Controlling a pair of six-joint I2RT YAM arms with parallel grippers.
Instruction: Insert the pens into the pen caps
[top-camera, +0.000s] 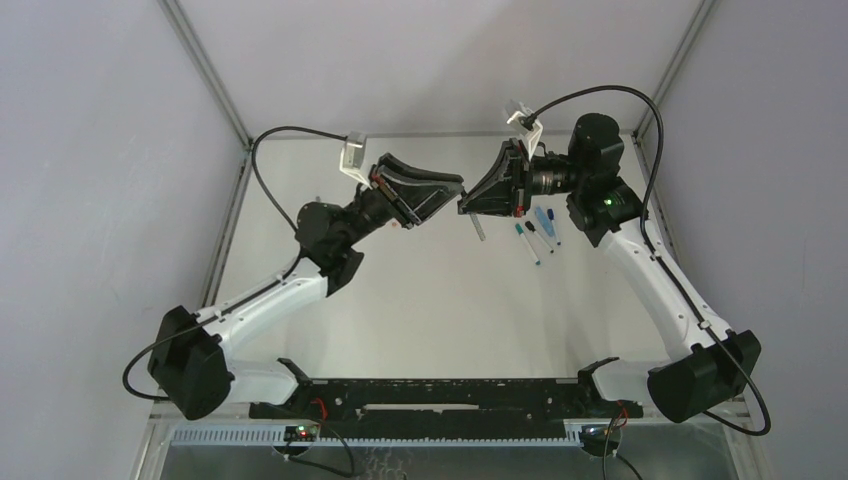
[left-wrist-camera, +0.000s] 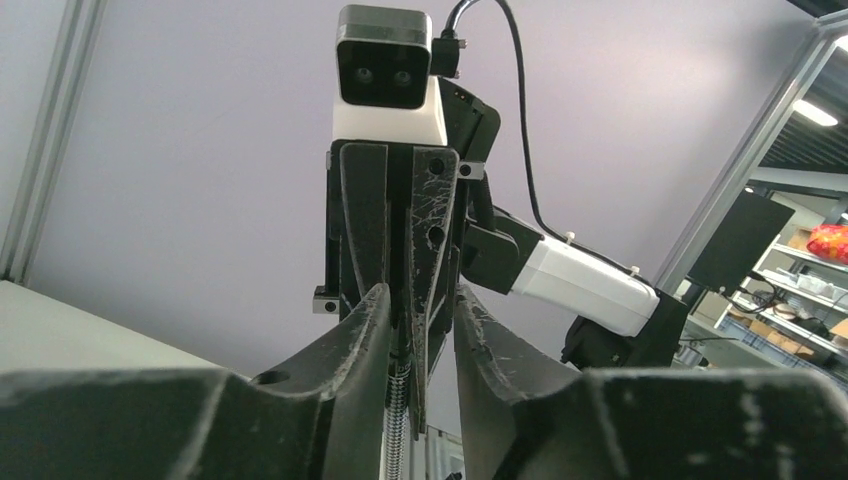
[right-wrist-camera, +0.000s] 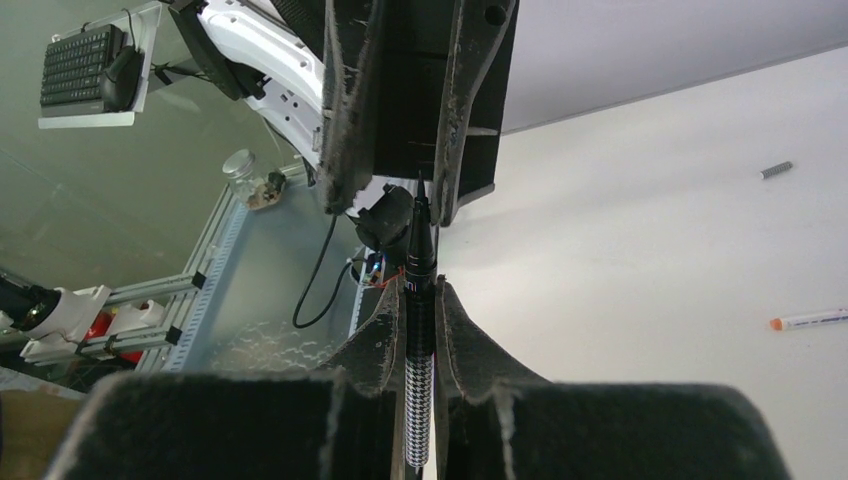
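Note:
My right gripper (top-camera: 468, 205) is shut on an uncapped pen, upright, with a black tapered tip and black-and-white houndstooth-patterned barrel, also in the left wrist view (left-wrist-camera: 396, 420). My left gripper (top-camera: 445, 195) is raised beside it in the middle, its fingertips around the pen's upper end; in the left wrist view a narrow gap shows between them, and whether they touch the pen is unclear. A small grey cylinder (right-wrist-camera: 776, 170), perhaps a cap, and an orange-ended pen (right-wrist-camera: 808, 319) lie on the table.
Several markers (top-camera: 530, 243) and a light blue item (top-camera: 545, 222) lie at the table's right. The front and middle of the white table (top-camera: 420, 310) are clear. Walls and frame rails border the table.

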